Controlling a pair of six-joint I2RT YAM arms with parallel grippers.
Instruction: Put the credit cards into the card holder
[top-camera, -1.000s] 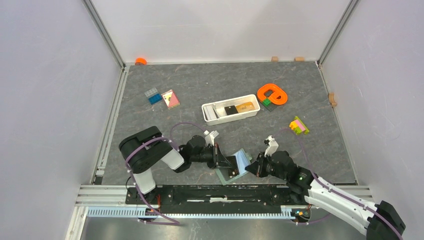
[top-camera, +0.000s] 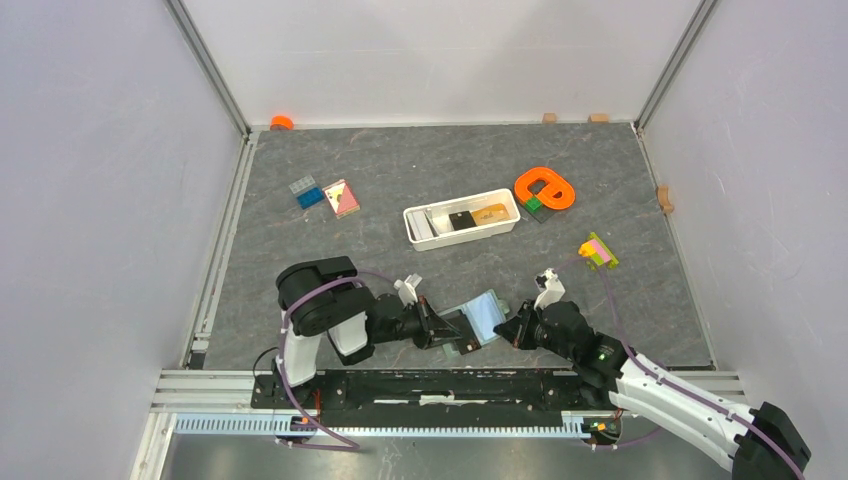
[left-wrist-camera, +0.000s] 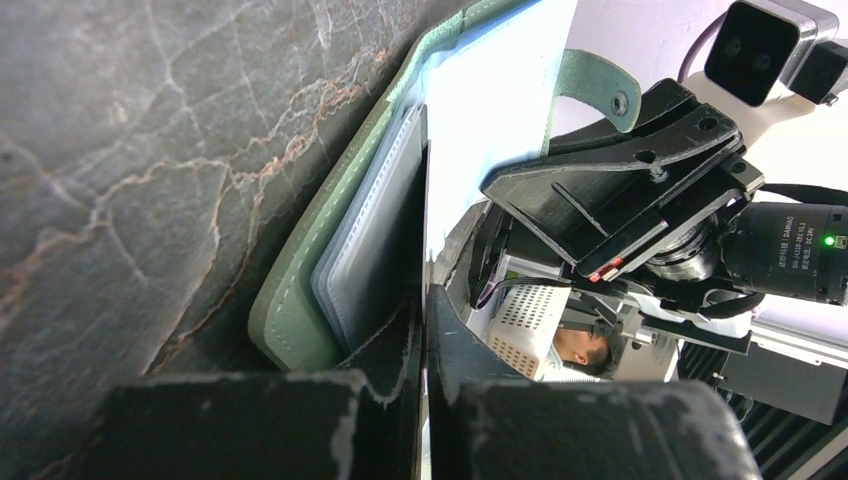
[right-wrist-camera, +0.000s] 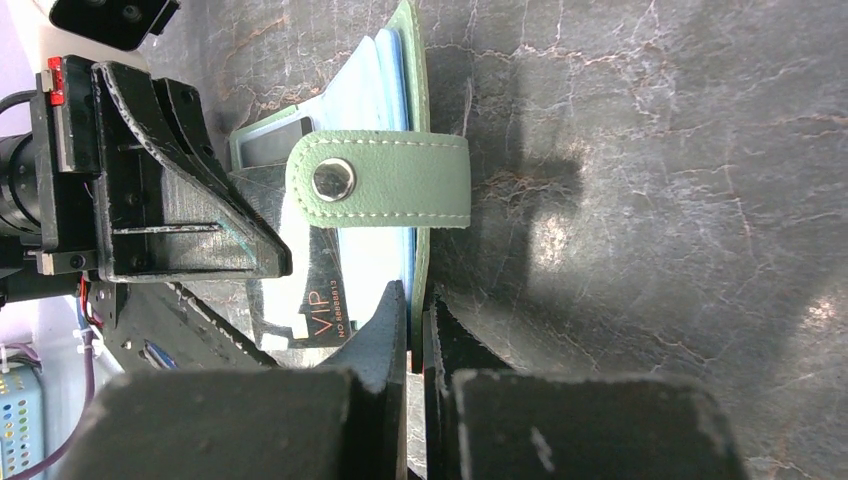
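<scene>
The green card holder (top-camera: 483, 315) lies opened on the table between my arms, its pale blue sleeves showing. My right gripper is shut on the holder's edge, just below the snap strap (right-wrist-camera: 388, 180). A black card with "VIP" lettering (right-wrist-camera: 326, 300) lies across the sleeves. In the left wrist view this card (left-wrist-camera: 424, 215) stands nearly edge-on, with my left gripper shut on it. Beside it are the clear sleeves (left-wrist-camera: 372, 230) and the green cover (left-wrist-camera: 285, 300). Whether the card's leading edge is inside a sleeve, I cannot tell.
Behind the holder stands a white tray (top-camera: 447, 239) with several items. A blue-grey block (top-camera: 306, 192) and a patterned box (top-camera: 341, 198) lie at back left; an orange ring-shaped piece (top-camera: 545, 187) and a coloured toy (top-camera: 598, 251) are to the right. Table around the holder is bare.
My left arm has swung, its elbow moving to the right, and its gripper and the black card have tilted a little. The right gripper has stayed nearly still at the holder's edge.
</scene>
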